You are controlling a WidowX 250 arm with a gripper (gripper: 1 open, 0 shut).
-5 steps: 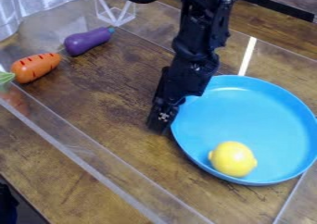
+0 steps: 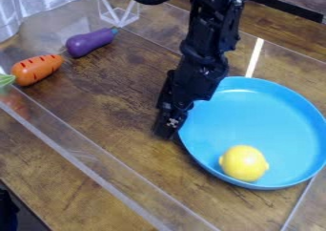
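My black gripper (image 2: 176, 112) reaches down from the top centre to low over the wooden table, at the left rim of a blue plate (image 2: 270, 120). Its dark fingers are hard to make out against the wood, and I see no object between them. A yellow lemon (image 2: 243, 163) rests in the lower part of the plate.
A toy carrot (image 2: 36, 69) lies at the far left and a purple eggplant (image 2: 91, 41) at the upper left, inside clear plastic walls. The wood left of the gripper is bare.
The lemon and plate sit very slightly further right than before. The gripper has barely moved.
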